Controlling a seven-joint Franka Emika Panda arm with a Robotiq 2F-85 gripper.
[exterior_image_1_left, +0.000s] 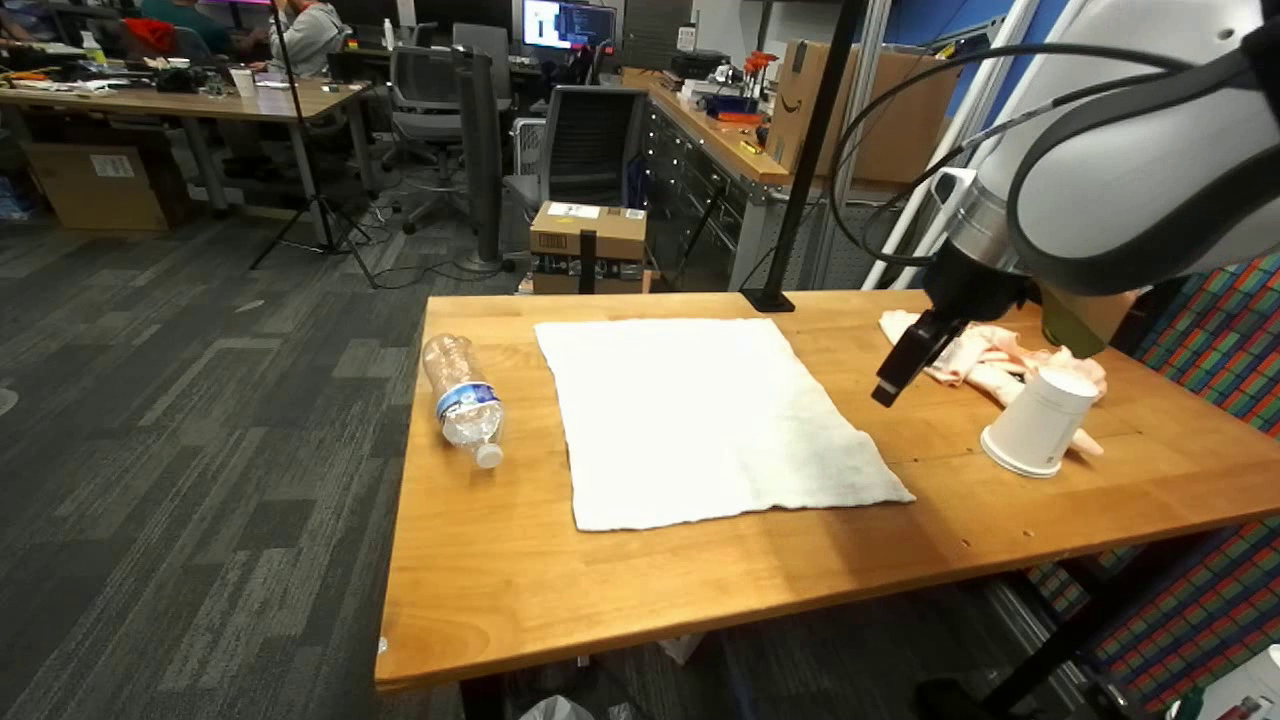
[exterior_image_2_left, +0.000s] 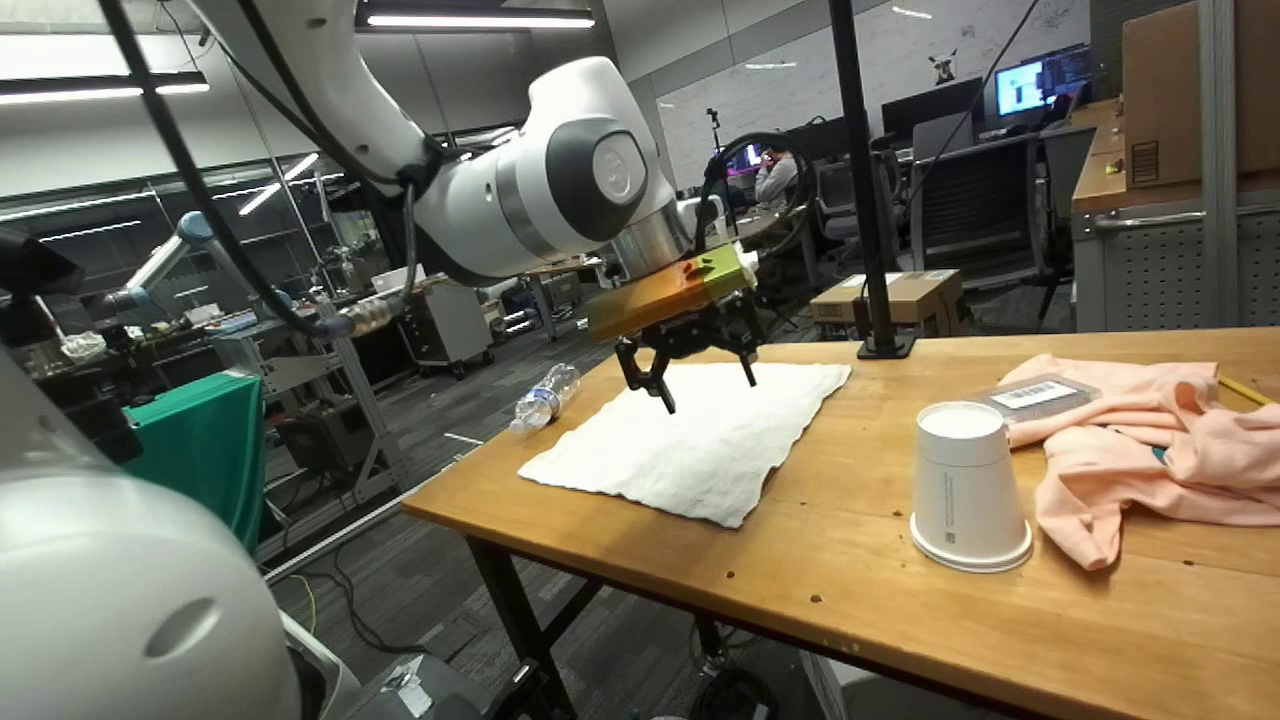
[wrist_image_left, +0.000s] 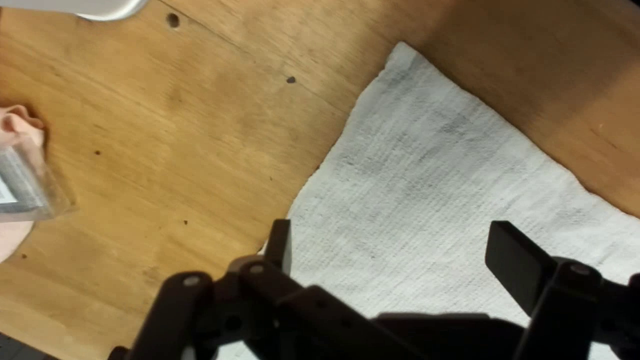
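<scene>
A white cloth lies spread flat over the middle of the wooden table. In the wrist view the near part of the cloth fills much of the picture, one corner pointing up. My gripper hangs above the cloth side of the table, open, its two fingers wide apart. Seen from the wrist, the space between the black fingertips of the gripper holds nothing, only cloth below. The gripper does not touch the cloth in exterior view 2.
A clear plastic bottle lies left of the cloth. To the right, a white cup stands upside down beside a crumpled peach cloth with a small clear packet on it. A black pole rises at the back edge. Bare wood borders the front.
</scene>
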